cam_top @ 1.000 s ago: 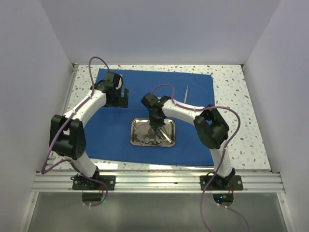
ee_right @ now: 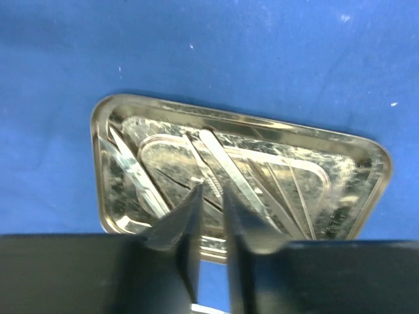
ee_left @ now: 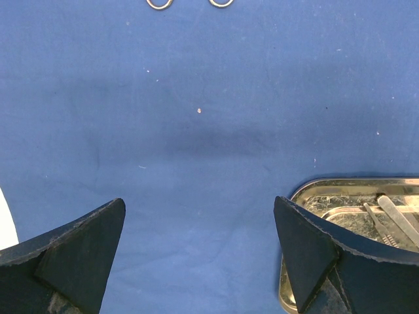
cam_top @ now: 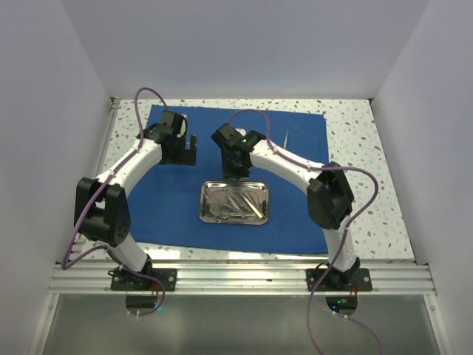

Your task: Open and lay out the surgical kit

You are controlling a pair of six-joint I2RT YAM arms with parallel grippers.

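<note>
The steel tray [cam_top: 203,201] lies on the blue cloth [cam_top: 170,214] with several instruments in it. In the right wrist view it holds a bright two-armed instrument [ee_right: 136,171] at the left, a flat silver handle [ee_right: 229,167] in the middle and thinner pieces [ee_right: 302,199] at the right. My right gripper [cam_top: 236,176] is just beyond the tray's far rim, its fingers [ee_right: 190,222] a narrow gap apart, with no instrument seen gripped. Left of the tray, my left gripper stands wide open above bare cloth. Two metal finger rings [ee_left: 159,3] show at that view's top edge.
A slender instrument [cam_top: 286,140] lies on the cloth at the far right. Something pale [cam_top: 240,132] shows behind the right gripper, mostly hidden. The cloth's front strip and right side are otherwise clear. Speckled table [cam_top: 369,185] borders it.
The right gripper has moved up and slightly left, from over the tray to beyond its far rim, uncovering more instruments. The left arm has barely moved.
</note>
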